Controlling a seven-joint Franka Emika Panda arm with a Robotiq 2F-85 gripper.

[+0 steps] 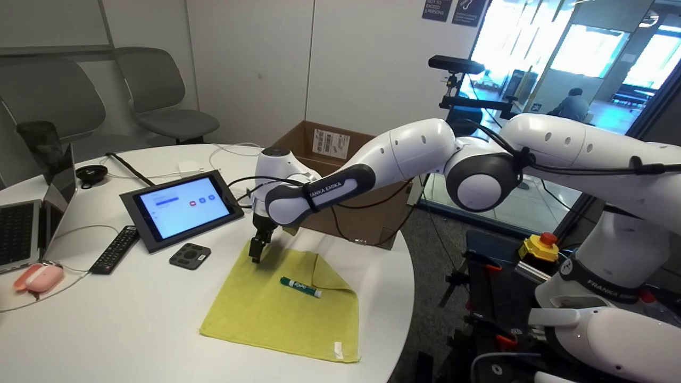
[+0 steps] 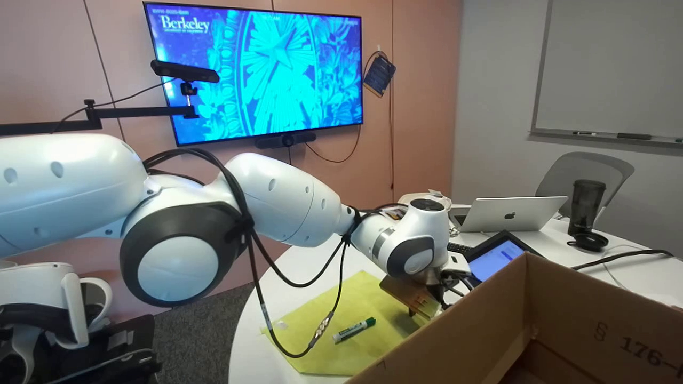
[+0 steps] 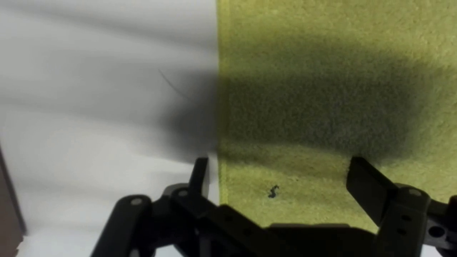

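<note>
A yellow-green cloth [image 1: 255,313] lies on the white table with one corner folded over. On top of it rests a green-and-white marker [image 1: 300,287], also visible in exterior view 2 as the marker [image 2: 354,330]. My gripper [image 1: 256,251] is low over the cloth's far left corner, apart from the marker. In the wrist view the gripper is open, and the cloth's straight edge [image 3: 223,128] runs between its fingers. One finger is over bare table, the other over the cloth [image 3: 342,25]. Whether the tips touch the surface cannot be told.
An open cardboard box [image 1: 367,220] stands close behind the gripper. Left of the cloth are a tablet [image 1: 186,203], a small black device [image 1: 190,255], a remote [image 1: 115,249] and a laptop [image 1: 19,233]. Bare table lies left of the cloth's near half.
</note>
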